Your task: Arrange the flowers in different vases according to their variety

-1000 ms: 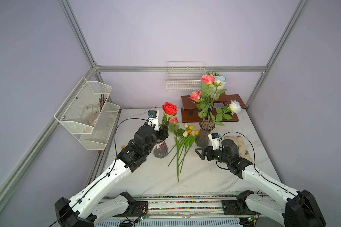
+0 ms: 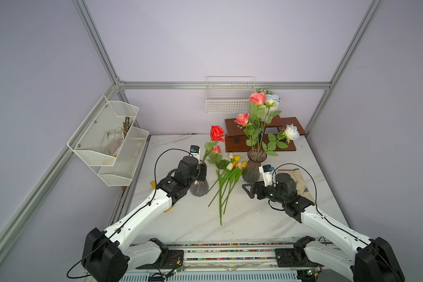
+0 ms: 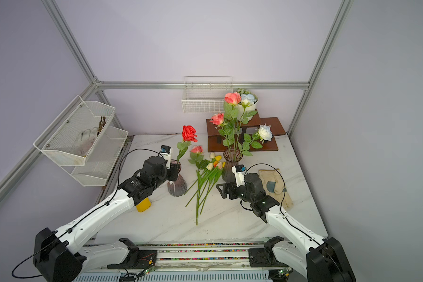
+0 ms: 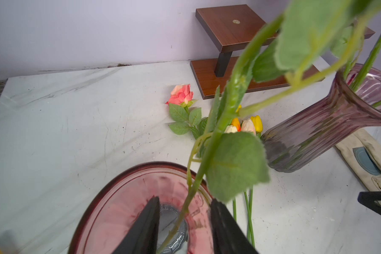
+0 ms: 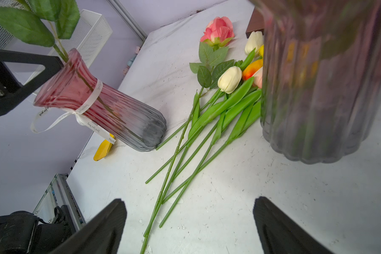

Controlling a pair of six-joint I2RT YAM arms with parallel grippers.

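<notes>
A red rose [image 2: 217,133] stands in the left pink-grey vase [image 5: 135,122], at whose mouth my left gripper is part open around the stem. The right vase [image 5: 321,97] holds pink and white roses [image 2: 257,98]. Between the vases lie a loose pink rose [image 4: 180,94] and several tulips [image 5: 229,80] in white, yellow and orange, stems toward the front. My right gripper stands open in front of the right vase, nothing between its fingers.
A wooden stand [image 3: 268,143] is at the back, a beige cloth [image 3: 284,197] at the right, a yellow object [image 3: 143,205] at the left. The front of the table is mostly clear. Wire baskets [image 2: 230,105] hang on the walls.
My left gripper moved right and lower. The red rose shifted right over the last second. The right arm is still.
</notes>
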